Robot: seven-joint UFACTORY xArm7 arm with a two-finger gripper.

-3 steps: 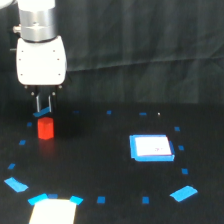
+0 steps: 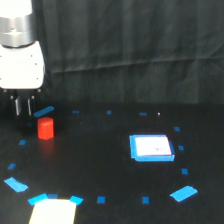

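Note:
A small red cube (image 2: 45,128) sits on the black table at the left of the camera view. My gripper (image 2: 23,106) hangs from the white arm (image 2: 21,66) at the upper left, up and to the left of the cube in the picture. Its two thin fingers point down with a gap between them and nothing visible in it. The cube looks apart from the fingers; how far above the table they are is hard to judge.
A white square (image 2: 153,145) with a blue border lies right of centre. Pieces of blue tape (image 2: 184,193) dot the table. A pale yellowish square (image 2: 53,211) is cut off at the bottom edge. The table's middle is clear; a dark curtain (image 2: 140,50) hangs behind.
The arm and gripper have shifted left in the picture, from behind the cube to its upper left, and appear slightly lower. The red cube has not moved.

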